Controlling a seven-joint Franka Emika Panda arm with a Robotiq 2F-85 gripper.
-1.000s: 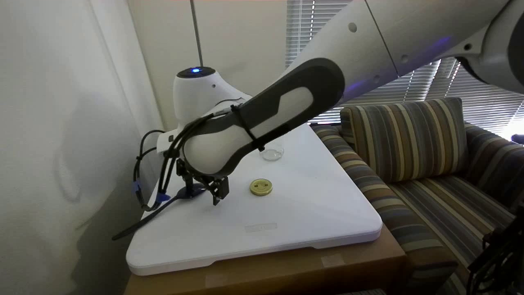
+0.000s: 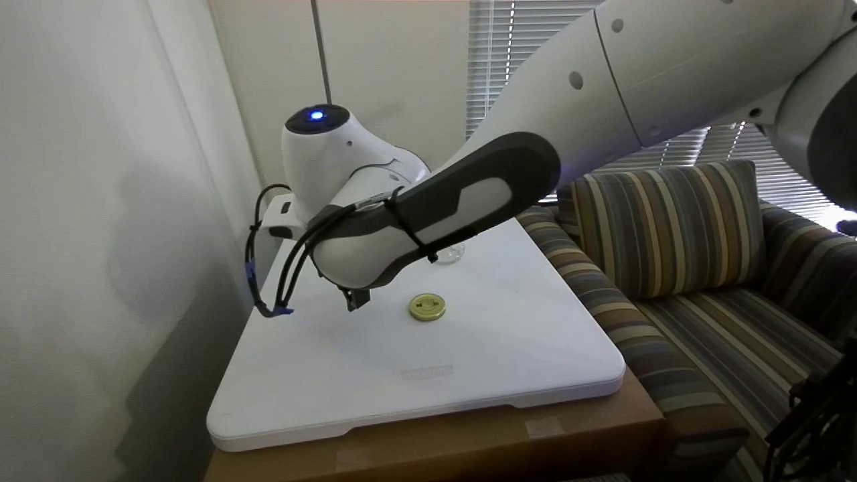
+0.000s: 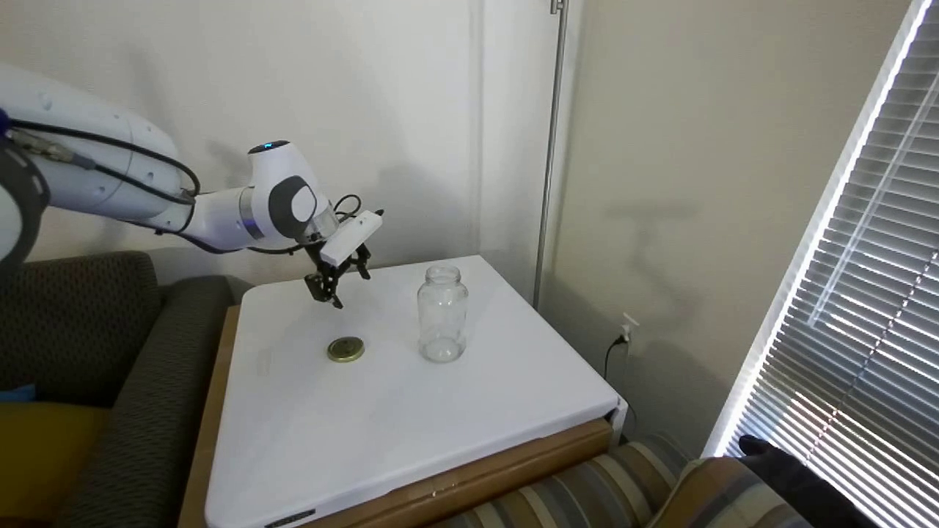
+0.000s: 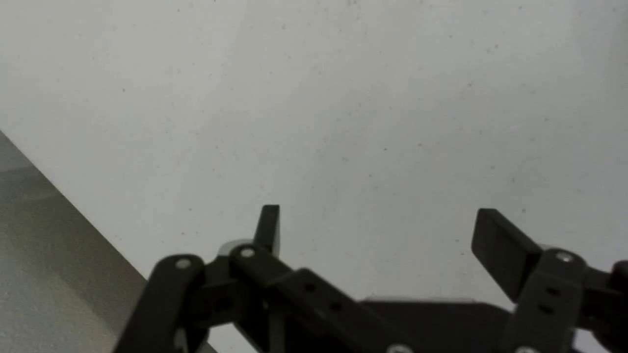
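Observation:
My gripper stands open in the wrist view, its two dark fingers wide apart with only bare white table between them. Exterior view 2 has the gripper above the table's wall side, behind the lid. The arm hides most of it in exterior view 1, where one dark finger pokes out below. A gold-green round lid lies flat on the table. An open clear glass jar stands upright to its right; the arm covers all but the jar's base in exterior view 1. No black utensil shows in any present view.
The white table is largely clear toward its front. Its edge and a gap beyond appear at lower left in the wrist view. A wall borders one side, a striped sofa the other. Cables hang from the wrist.
A long black spoon-like utensil was at the gripper, over the table's left edge; it is no longer visible. The gripper has turned and risen, showing less below the arm.

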